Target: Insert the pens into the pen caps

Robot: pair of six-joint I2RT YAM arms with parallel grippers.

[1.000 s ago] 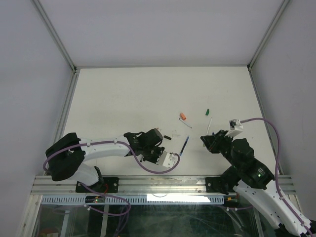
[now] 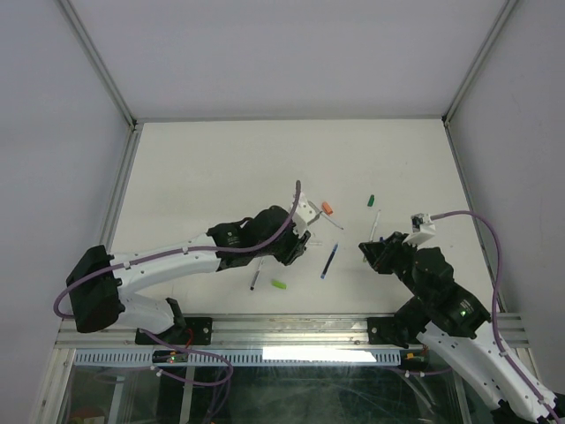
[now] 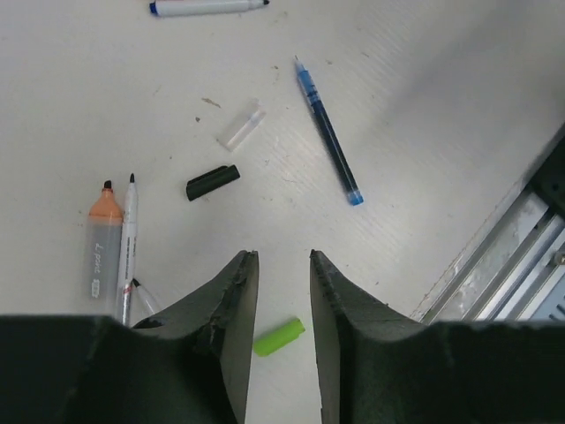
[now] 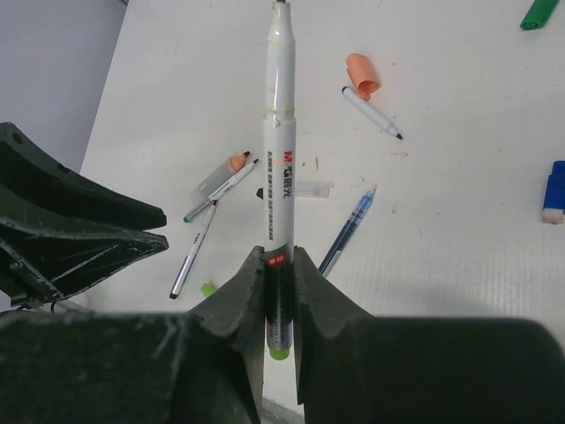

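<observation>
My right gripper is shut on a white M&G pen (image 4: 280, 185), held upright. My left gripper hangs over the table's middle, fingers slightly apart and empty. Below it lie a green cap (image 3: 278, 336), a black cap (image 3: 212, 182), a clear cap (image 3: 241, 124), a blue-black pen (image 3: 327, 132), slim white pens (image 3: 127, 238) and a grey marker with orange top (image 3: 104, 252). A small white marker (image 4: 371, 110) lies beside an orange cap (image 4: 363, 76).
At the right view's edge lie a green cap (image 4: 538, 11) and a blue piece (image 4: 554, 192). The white table (image 2: 203, 168) is clear toward the back and left.
My left gripper has risen and moved back, away from the front edge, uncovering the green cap in the top view. The right arm holds still with the pen.
</observation>
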